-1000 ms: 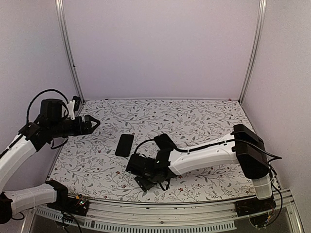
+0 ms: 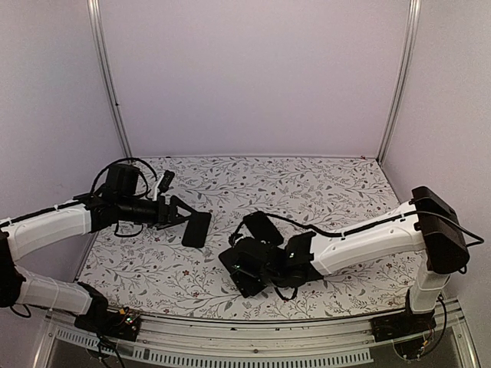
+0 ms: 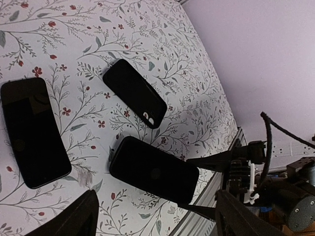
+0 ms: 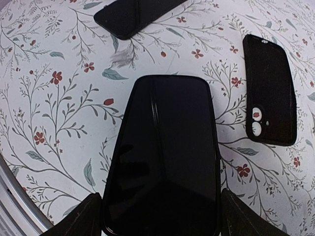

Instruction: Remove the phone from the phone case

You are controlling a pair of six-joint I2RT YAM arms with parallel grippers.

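Note:
In the right wrist view my right gripper is shut on the side edges of a black phone (image 4: pixel 165 142), glossy face up. A black edge shows along its right side; I cannot tell whether a case sits around it. The left wrist view shows this phone (image 3: pixel 152 169) from above, the right fingers (image 3: pixel 211 162) at its near end. My left gripper (image 2: pixel 181 212) stands open at the left of the table, its fingers (image 3: pixel 78 216) apart with nothing gripped.
A second black slab (image 2: pixel 196 230) lies flat near the left gripper. Another, a case-like piece (image 4: pixel 270 93) with camera holes showing the tablecloth through them, lies beyond the held phone. The back of the table (image 2: pixel 261 180) is clear.
The left arm has come to the right, toward the lone slab, and its fingers have spread wider. My right arm has shifted right.

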